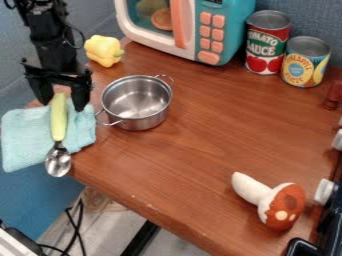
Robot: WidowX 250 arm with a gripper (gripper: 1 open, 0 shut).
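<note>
My black gripper [59, 90] hangs at the upper left over a spoon with a pale yellow handle [59, 118] and a steel head [58, 162]. The spoon lies on a light blue cloth [24, 135] at the table's left edge. The fingers are around or just above the top end of the handle; I cannot tell whether they touch it. A steel pot [136, 115] stands just right of the gripper.
A yellow toy [104, 48], a toy microwave [181, 25], two cans [266, 42] [305, 62] and a small red object [334, 97] line the back. A toy mushroom [278, 203] lies front right. The table's middle is clear.
</note>
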